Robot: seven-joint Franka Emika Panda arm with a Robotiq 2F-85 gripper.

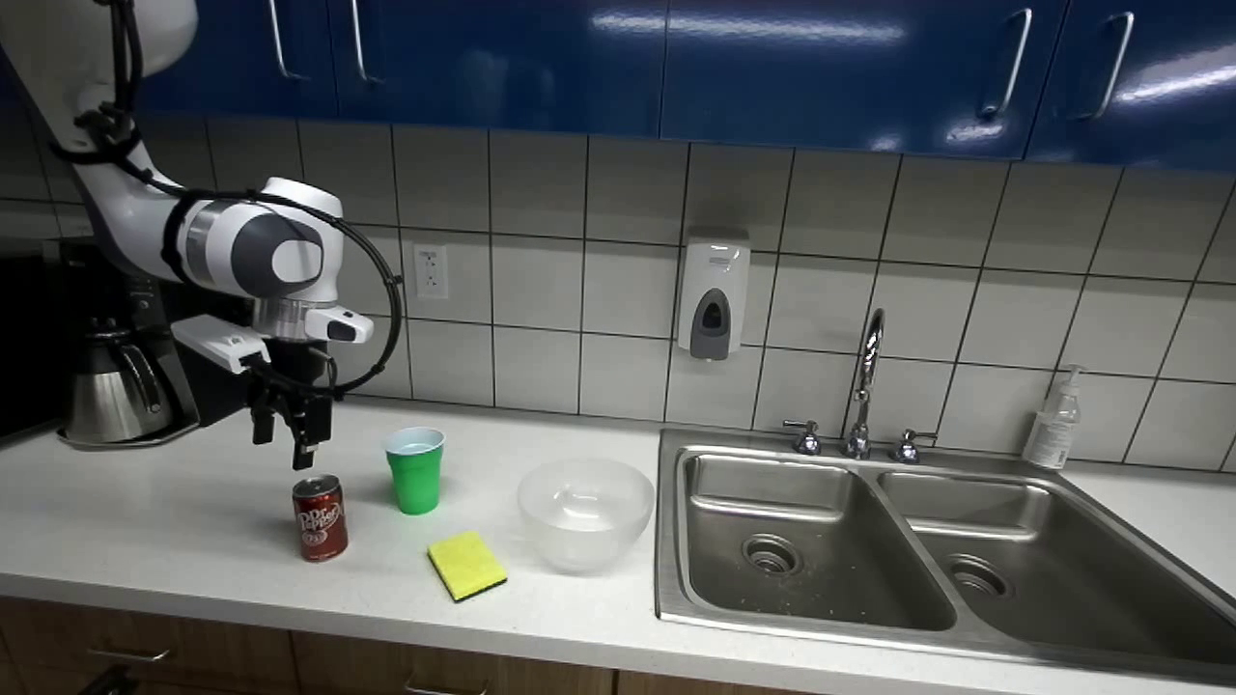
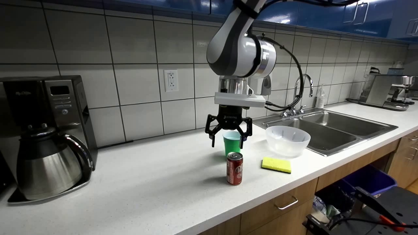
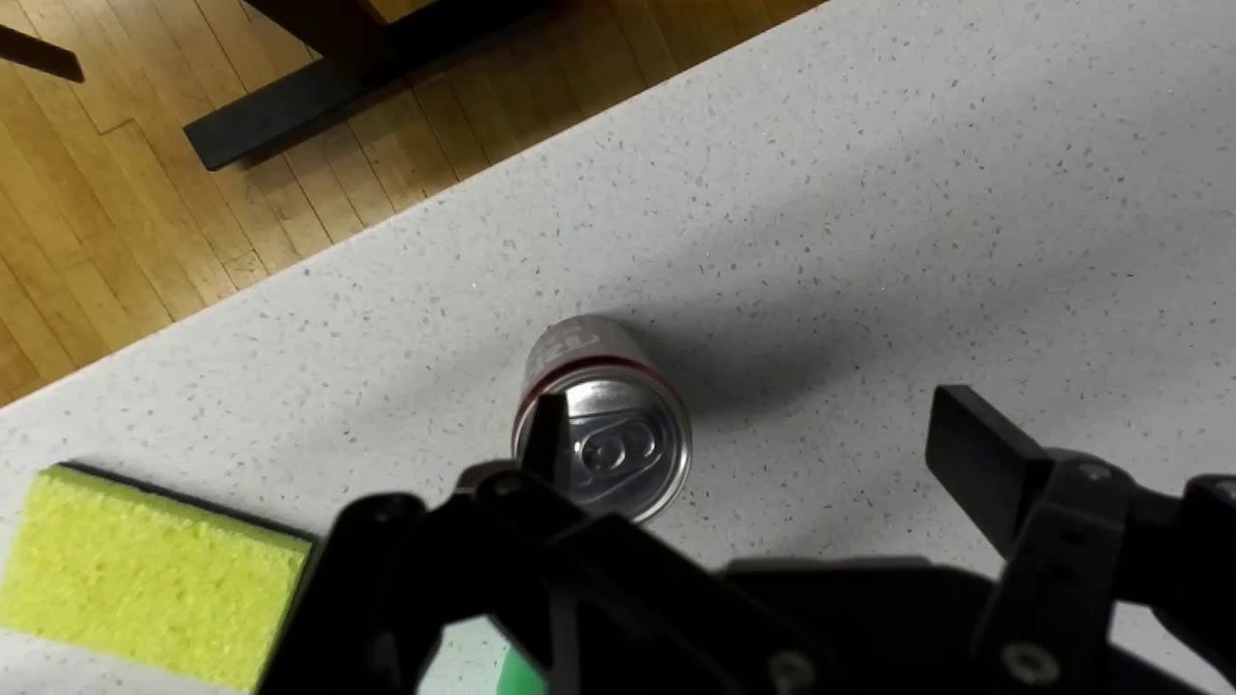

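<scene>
My gripper (image 2: 227,144) stands open, its fingers wide apart and nothing between them. It hangs above the counter, higher than a red soda can (image 1: 320,520) that stands upright. Seen from the wrist, the silver top of the can (image 3: 626,446) lies close to the left finger, which covers part of its rim; the right finger (image 3: 985,463) is over bare counter. A green cup (image 1: 414,475) stands upright behind the can. To the right lie a yellow sponge (image 1: 466,563) and a translucent bowl (image 1: 585,521).
A coffee maker (image 2: 51,156) occupies the counter's left end. The double sink (image 1: 811,544) with its faucet (image 1: 863,388) lies right of the bowl. Blue cabinets (image 1: 498,58) hang overhead. Counter between the coffee maker and the can is clear.
</scene>
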